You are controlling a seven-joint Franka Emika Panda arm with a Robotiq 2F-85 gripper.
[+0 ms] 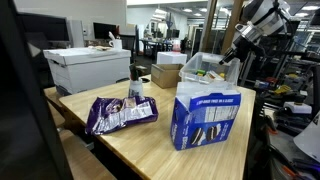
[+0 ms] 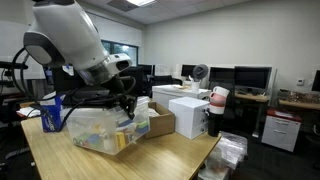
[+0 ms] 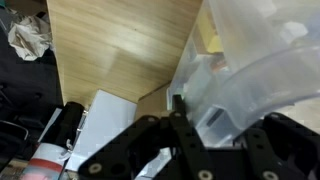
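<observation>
A clear plastic bin [image 2: 82, 132] with colourful packets inside is tilted over the far part of the table in exterior view 2. My gripper [image 2: 127, 106] is at its upper rim, shut on the bin's wall as far as shows. From exterior view 1, the gripper [image 1: 228, 57] stands at the right side of the same bin [image 1: 196, 77], whose contents are visible. Translucent plastic of the bin [image 3: 235, 75] fills much of the wrist view and passes over the fingers, so the exact contact is hidden.
A cardboard box [image 1: 168, 76] stands beside the bin. Nearer are a blue cookie box [image 1: 203, 122], a purple bag [image 1: 121, 114] and a bottle [image 1: 135, 82]. The table's front left [image 1: 140, 150] is clear.
</observation>
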